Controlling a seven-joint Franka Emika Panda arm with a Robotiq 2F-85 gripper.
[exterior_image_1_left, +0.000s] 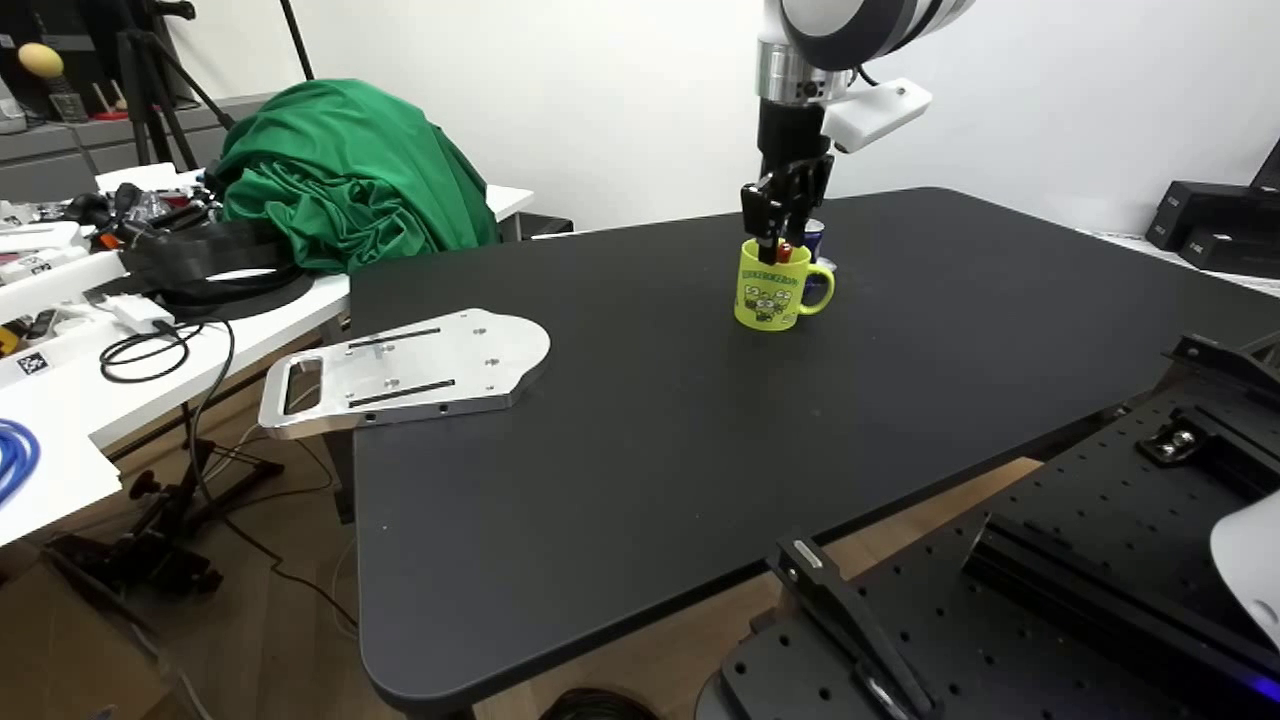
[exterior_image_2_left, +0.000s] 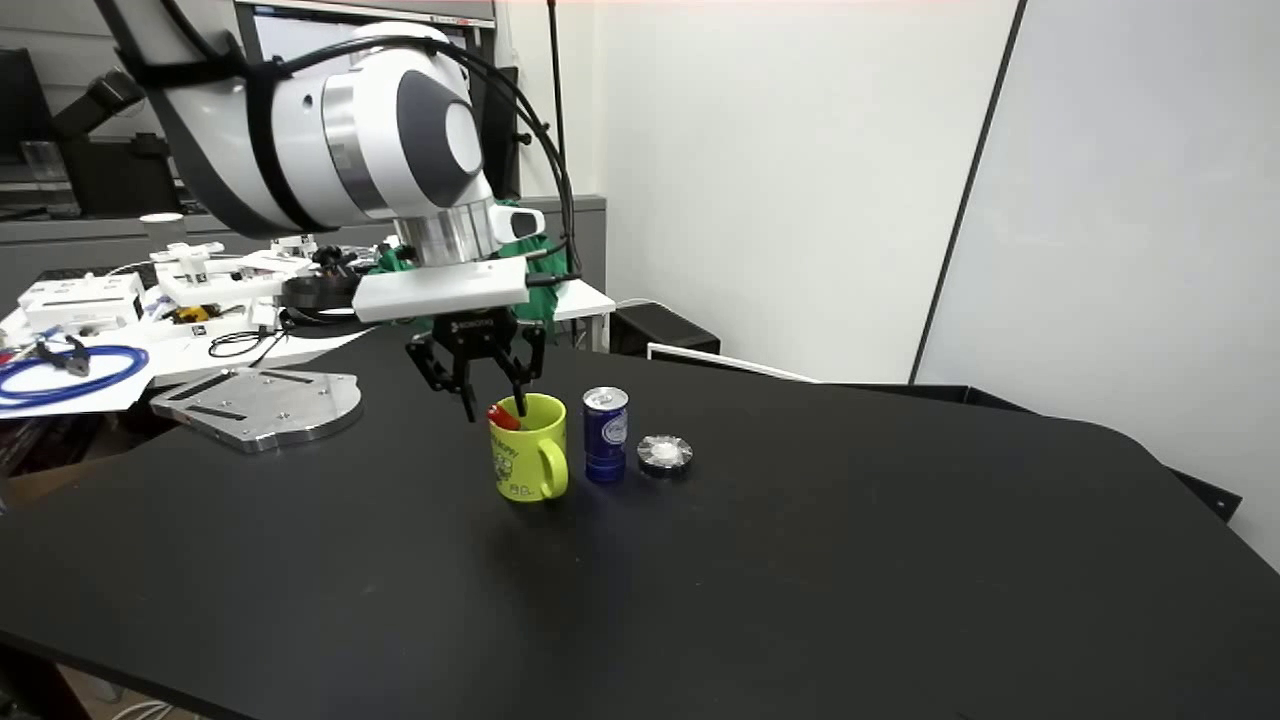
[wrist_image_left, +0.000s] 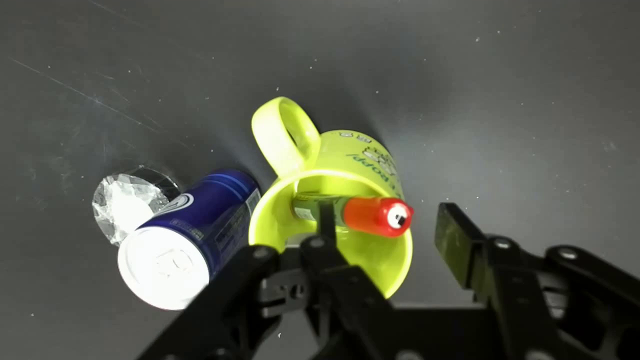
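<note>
A yellow-green mug with cartoon print stands upright on the black table. Leaning inside it is a glue stick or marker with a green body and a red-orange cap at the rim; the mug hides its lower end in both exterior views. My gripper hangs over the mug, its fingers part open. In the wrist view one finger reaches over the mug's opening, and the other finger lies outside the rim. The red cap shows between them, with a gap before the outer finger.
A blue can stands close beside the mug on its handle side. Beyond it lies a small roll of clear tape. A metal plate rests at the table's left edge. The table's front and right are clear.
</note>
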